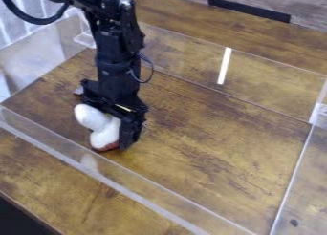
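A white plush-like object (pixel 99 124), with a bit of red at its underside, lies on the wooden floor at the left of the enclosure. The black gripper (pixel 118 117) is low over it and around its right side, its fingers open; whether they touch it is hard to tell. Part of the object is hidden behind the gripper.
Clear plastic walls (pixel 179 210) border the wooden surface (pixel 224 153), which is bare to the right. A white strip (pixel 225 67) stands on the back wall. Another wooden area lies beyond it.
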